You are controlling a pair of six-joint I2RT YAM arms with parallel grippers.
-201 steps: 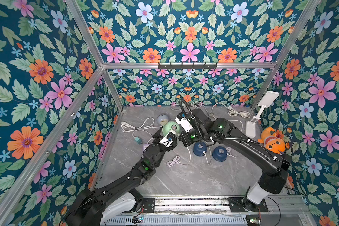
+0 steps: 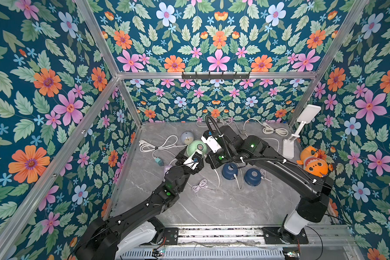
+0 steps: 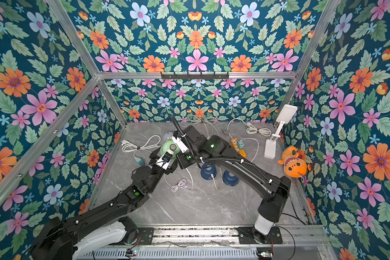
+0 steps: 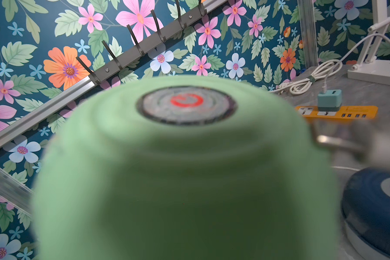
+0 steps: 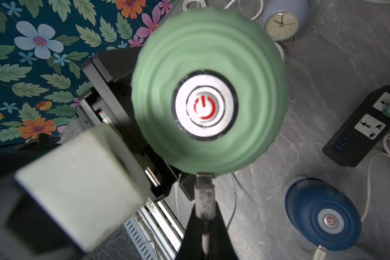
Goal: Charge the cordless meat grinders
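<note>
The green grinder [image 5: 208, 104] sits at my left gripper [image 2: 195, 154], its red power mark facing the right wrist camera. It fills the left wrist view and hides that gripper's fingers, which stand open around it as far as shows. My right gripper is shut on a white charging plug [image 5: 205, 199]. The plug's metal tip meets the green grinder's side; how deep it goes cannot be told. Two blue grinders [image 2: 230, 171] stand on the table to the right, and a white cable's plug [image 5: 319, 252] is at the side of one.
A black power strip [image 5: 359, 125] and a yellow one [image 4: 346, 112] carry adapters. Cables coil along the back. An alarm clock [image 5: 281, 25], a white lamp [image 2: 289, 147] and an orange toy [image 2: 315, 162] stand around the edges. The table's front middle is clear.
The left arm and the green grinder look unchanged.
</note>
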